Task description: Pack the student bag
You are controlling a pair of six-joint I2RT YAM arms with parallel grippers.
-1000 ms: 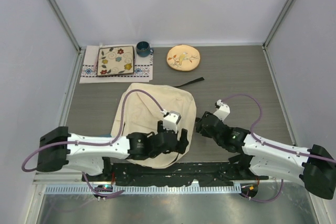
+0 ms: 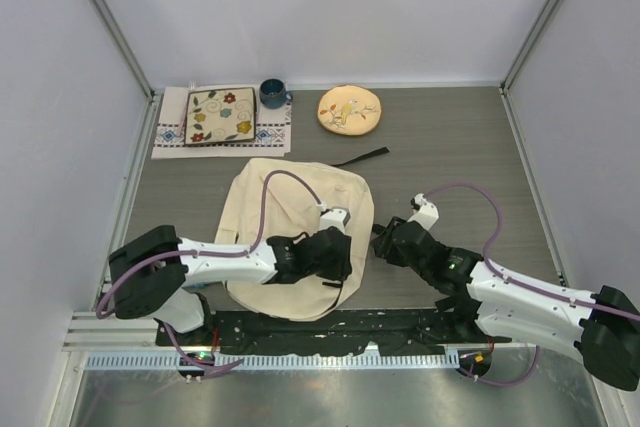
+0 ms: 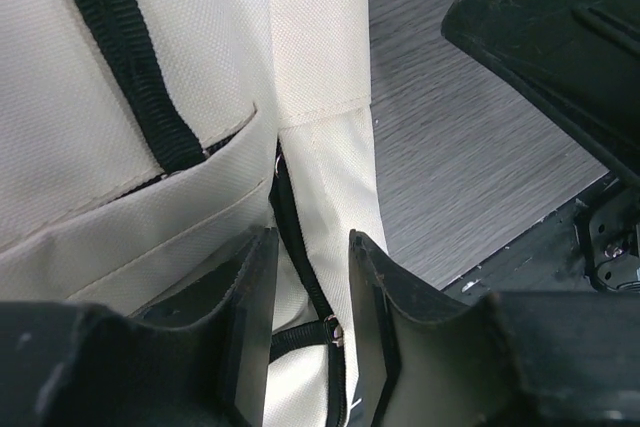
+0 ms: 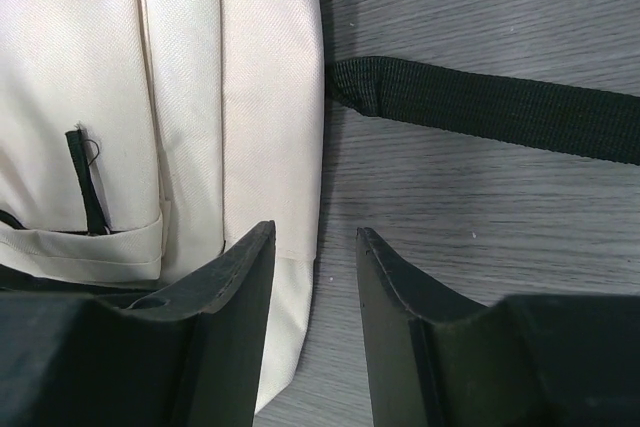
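The cream fabric bag (image 2: 260, 197) lies flat at the centre front, with black straps and zippers. My left gripper (image 2: 332, 265) is low over the bag's right front part; in its wrist view the fingertips (image 3: 315, 247) are part open, just at a black zipper strip (image 3: 290, 217). My right gripper (image 2: 395, 242) stands open beside the bag's right edge, its fingertips (image 4: 316, 237) above the edge and the bare surface, near a black strap (image 4: 480, 107).
At the back lie a floral cushion or case (image 2: 220, 107) on a patterned mat, a blue mug (image 2: 272, 99) and a round bird cushion (image 2: 349, 117). The grey surface at right is clear.
My left arm has shifted down and slightly back, its body swinging toward the right over the bag. The right arm is almost unmoved.
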